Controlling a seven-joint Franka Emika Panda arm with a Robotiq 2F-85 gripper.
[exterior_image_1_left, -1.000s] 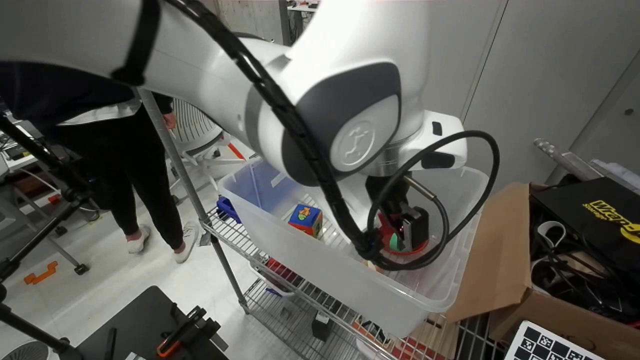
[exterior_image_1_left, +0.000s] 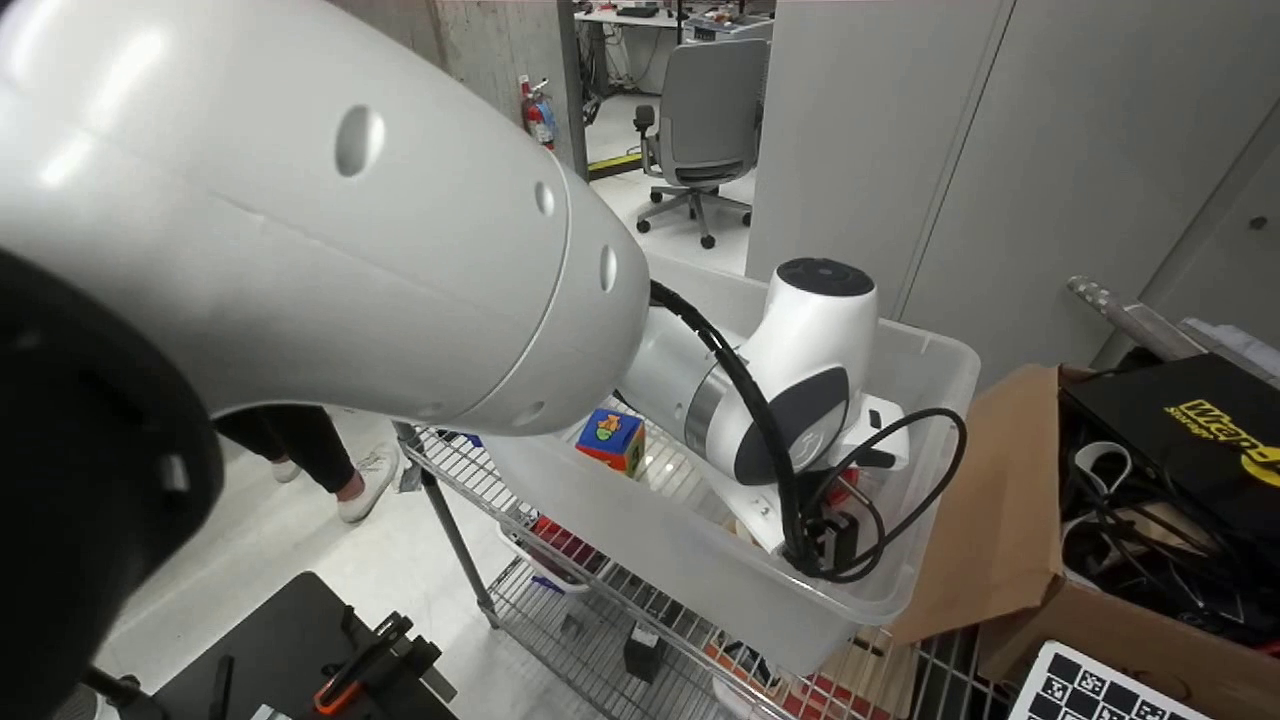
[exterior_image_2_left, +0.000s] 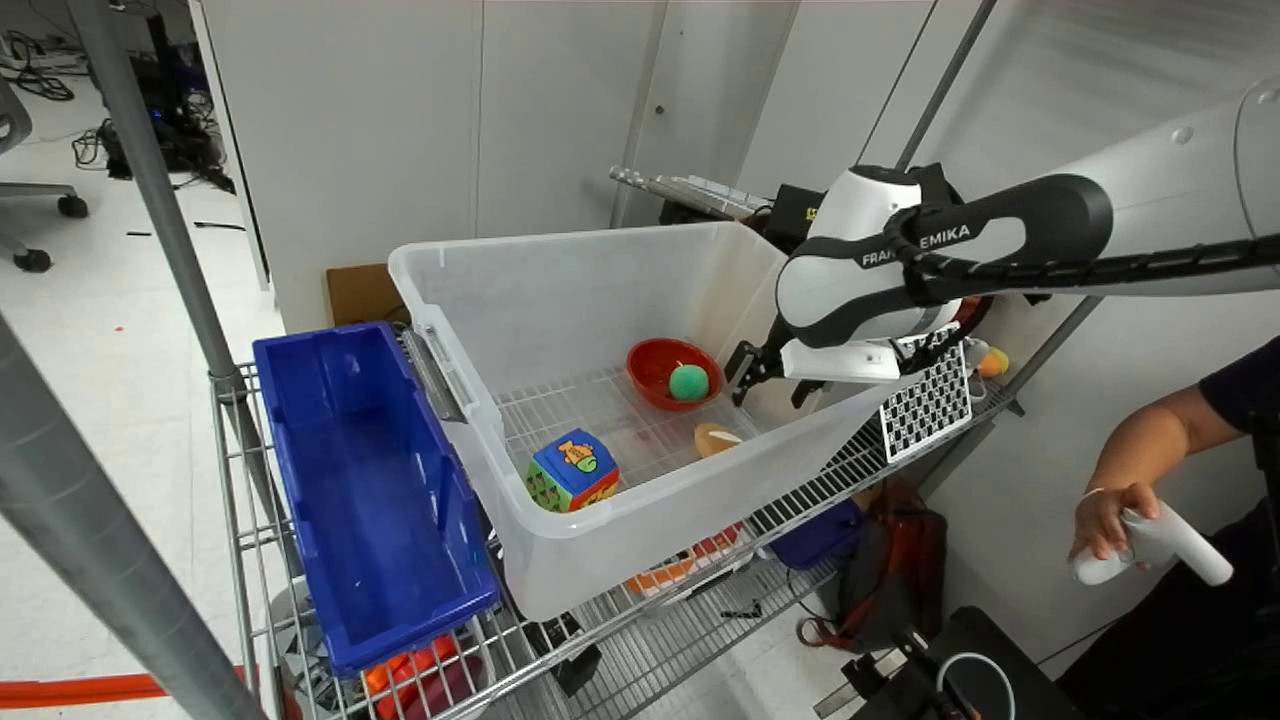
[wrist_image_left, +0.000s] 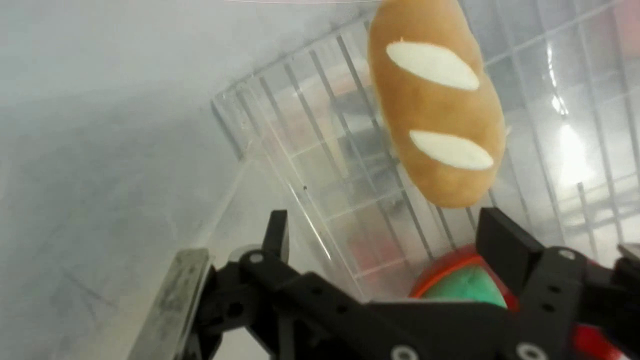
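Note:
My gripper is open, its two black fingers spread wide with nothing held between them. In the second exterior view the gripper (exterior_image_2_left: 774, 390) hangs inside the clear bin (exterior_image_2_left: 540, 270), just right of a red bowl (exterior_image_2_left: 648, 382). A green round object (exterior_image_2_left: 689, 383) rests in that bowl. The bread roll (wrist_image_left: 441, 108), brown with two pale slashes, lies on the bin floor ahead of the fingertips in the wrist view, apart from them. Nearer the second exterior camera sits a soft cube (exterior_image_2_left: 573, 470) with blue, red and green faces.
An empty blue bin (exterior_image_2_left: 372, 504) stands beside the clear one on the wire shelf. At the right in the first exterior view is a cardboard box (exterior_image_1_left: 978, 528) of cables. The clear bin's walls stand close around the gripper.
In the first exterior view, the arm has swung lower and the gripper has tilted and moved away from over the red bowl. The cube has stayed in place.

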